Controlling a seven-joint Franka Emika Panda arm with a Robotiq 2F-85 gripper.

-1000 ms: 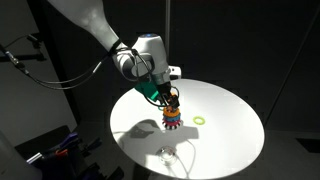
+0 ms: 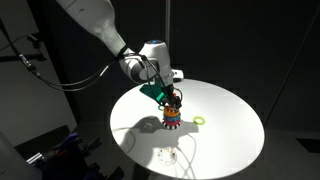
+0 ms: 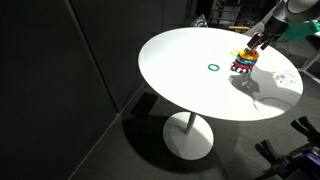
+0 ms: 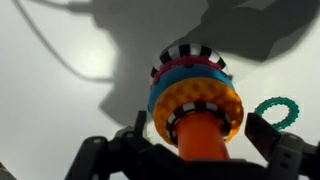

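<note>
A stack of coloured rings [image 2: 171,119] stands on the white round table. In the wrist view its layers [image 4: 190,75] show a black-and-white checked ring, then red, blue and orange ones, with an orange-red piece [image 4: 202,138] on top. My gripper is open directly over the stack, its fingers on either side of the top piece. From the outside views the gripper [image 2: 172,98] appears low over the stack; whether a finger touches it I cannot tell.
A thin green ring [image 4: 277,112] lies flat beside the stack, and a pale round piece [image 2: 166,155] rests nearer the table's front edge. Much of the white tabletop [image 3: 190,60] is bare. Dark shadows fall around the stack.
The arm has come down slightly and shifted a little to the right in exterior view 1, bringing the gripper closer over the stack. The stack and green ring appear unmoved.
</note>
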